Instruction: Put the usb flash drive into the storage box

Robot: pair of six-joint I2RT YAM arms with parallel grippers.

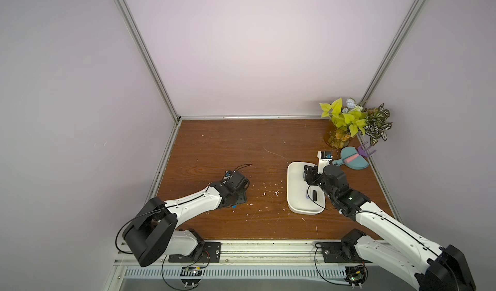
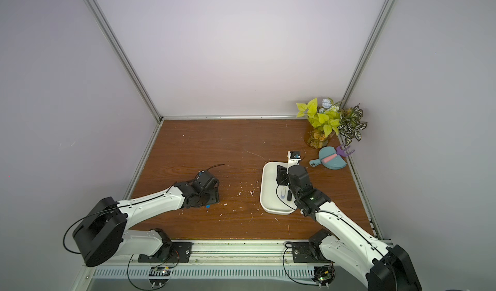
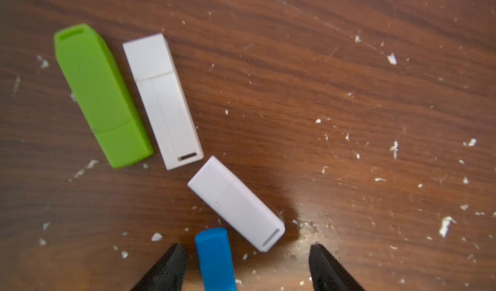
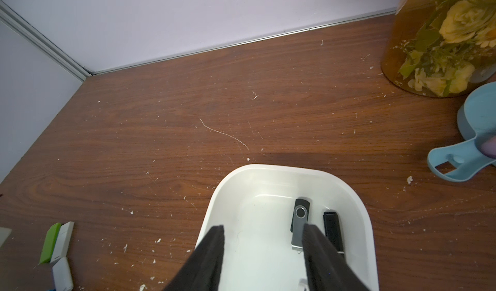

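My left gripper hovers open low over a green drive (image 3: 103,97), a white drive (image 3: 168,115), a smaller white drive (image 3: 232,200) and a blue drive (image 3: 214,257) lying on the table, the blue one between its fingertips in its wrist view. My right gripper stands open over the white storage box (image 4: 242,187); nothing is seen held in it. Inside the box lie a grey swivel drive (image 4: 299,223), a black drive (image 4: 333,229) and another item, mostly hidden.
A vase of flowers (image 4: 434,58) stands at the back right, with a blue scoop-like object (image 4: 459,159) in front of it. The back left and centre of the wooden table (image 1: 232,136) are clear apart from white specks.
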